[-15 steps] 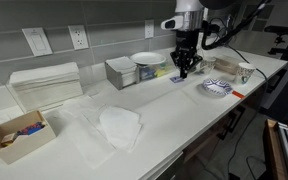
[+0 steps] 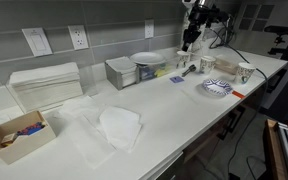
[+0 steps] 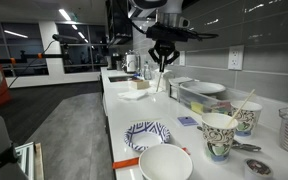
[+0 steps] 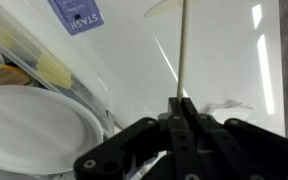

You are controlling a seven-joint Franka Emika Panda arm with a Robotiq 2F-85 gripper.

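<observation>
A thin wooden stick (image 4: 184, 45) is held in my gripper, which is shut on one end of it. In the second exterior view the gripper (image 3: 162, 60) is raised above the counter, and the stick (image 3: 159, 80) points down from it. The first exterior view has the gripper (image 2: 187, 46) near the far right end, in front of the wall. A patterned cup (image 3: 218, 136) with another stick (image 3: 243, 102) leaning out of it stands on the counter, and a second patterned cup (image 3: 247, 117) is behind it.
A patterned bowl (image 3: 147, 135) and a white bowl (image 3: 166, 161) occupy the near counter. By the wall are a clear container (image 3: 199, 101) and white plates (image 4: 34, 135). A purple packet (image 4: 77, 13) lies flat. Counter around some paper sheets (image 2: 120, 125) is mostly clear.
The arm has swung toward the far right end of the counter, away from the first exterior camera. Objects on the counter look unmoved.
</observation>
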